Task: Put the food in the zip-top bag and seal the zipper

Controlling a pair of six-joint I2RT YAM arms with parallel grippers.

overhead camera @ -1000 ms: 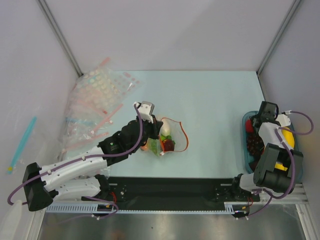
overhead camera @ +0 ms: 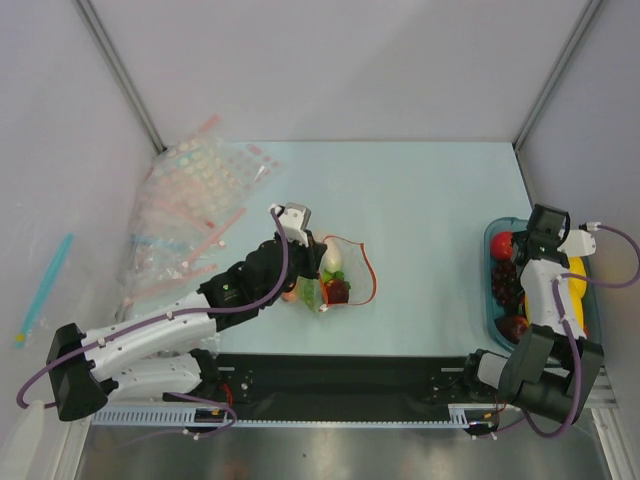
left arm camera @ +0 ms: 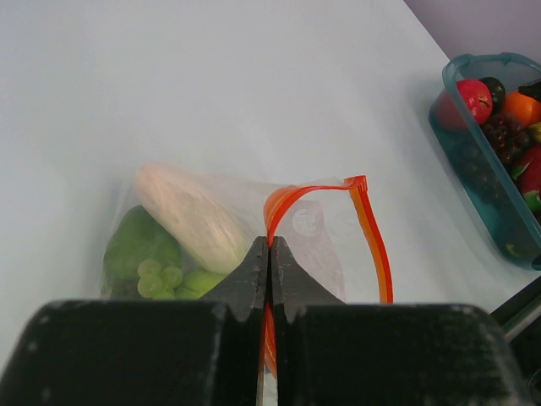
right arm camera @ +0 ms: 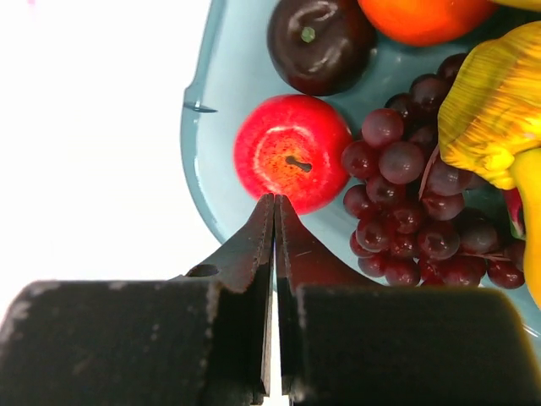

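Observation:
A clear zip top bag [left arm camera: 221,196] with an orange-red zip rim [left arm camera: 378,245] lies mid-table, its mouth gaping to the right. Inside it are a pale long food piece [left arm camera: 190,211] and green items [left arm camera: 139,254]. My left gripper is shut on the bag's rim. In the right wrist view a red apple [right arm camera: 292,152] sits in the blue bin [right arm camera: 196,152], beside grapes [right arm camera: 406,169]. My right gripper is shut above the bin, nothing between its fingers, its tips appearing at the apple's lower edge.
Also in the bin are a dark round fruit [right arm camera: 321,42], an orange fruit [right arm camera: 427,17] and a yellow item [right arm camera: 499,101]. Empty clear bags [overhead camera: 200,190] lie at the left. The table [overhead camera: 420,230] is bare between bag and bin.
My right gripper has gone from open around the apple to shut, and has risen away from the bin. Its fingers missed the red apple and came up with nothing between them. The apple stays in the bin. The left arm barely differs.

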